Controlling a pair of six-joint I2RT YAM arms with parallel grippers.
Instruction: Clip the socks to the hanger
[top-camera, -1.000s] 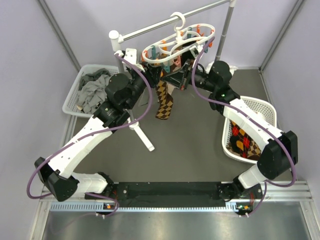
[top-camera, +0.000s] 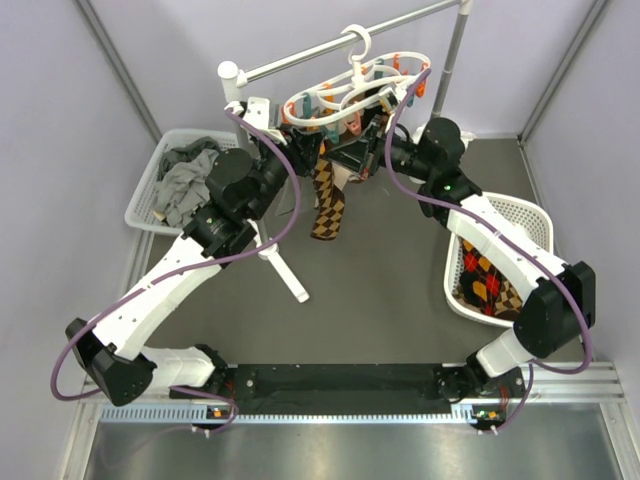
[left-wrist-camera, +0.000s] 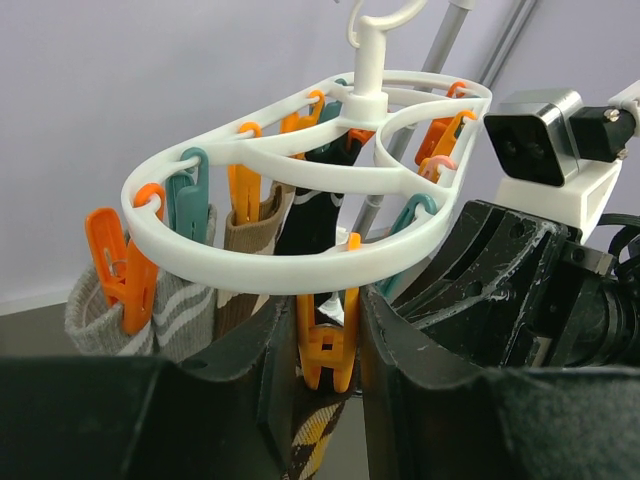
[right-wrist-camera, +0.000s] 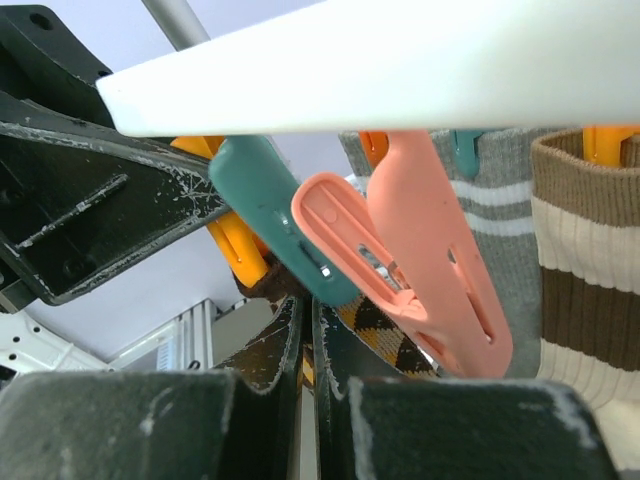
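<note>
The white clip hanger (top-camera: 360, 80) hangs from the rail with socks clipped along it, grey (left-wrist-camera: 185, 310) and striped (right-wrist-camera: 585, 280) ones among them. My left gripper is shut on an orange clip (left-wrist-camera: 342, 340) at the near ring. A brown argyle sock (top-camera: 328, 205) hangs below it; how far the clip grips it is hidden. My right gripper is shut just beneath a pink clip (right-wrist-camera: 430, 260) and a teal clip (right-wrist-camera: 270, 210), nothing visible between its fingers, close beside the left gripper.
A white basket (top-camera: 135, 200) of grey socks sits at the left, another (top-camera: 540, 225) with argyle socks at the right. A vertical pole (top-camera: 450, 60) stands behind the right arm. The middle of the table is mostly clear.
Both arms are almost still; the hanger and hanging sock have shifted very slightly.
</note>
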